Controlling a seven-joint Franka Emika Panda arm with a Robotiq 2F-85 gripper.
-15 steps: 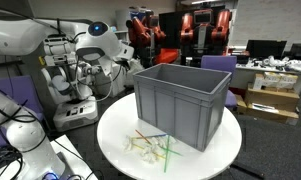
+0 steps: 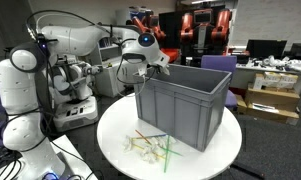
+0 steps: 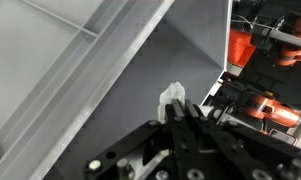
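Note:
Above the left part of the open grey bin [image 2: 185,108] is my gripper [image 2: 164,64], with its fingers closed. A small white crumpled piece [image 3: 171,94] shows at the fingertips in the wrist view and appears pinched there. Behind it in that view lies the bin's grey surface, with a pale rim running diagonally. More white crumpled pieces [image 2: 147,151] lie on the round white table [image 2: 115,125] in front of the bin. Several thin coloured sticks, among them a green one [image 2: 167,155], lie among them. The bin's floor is hidden in the exterior view.
The tall bin takes up the table's right half, and its walls stand close below my gripper. The table's back left part is clear. Behind are a purple chair [image 2: 219,64], a desk with cardboard boxes [image 2: 273,98] and a second robot arm [image 2: 75,80].
My arm has swung to the right, bringing the gripper from left of the bin to above its left side. The bin and the pieces on the table have not moved.

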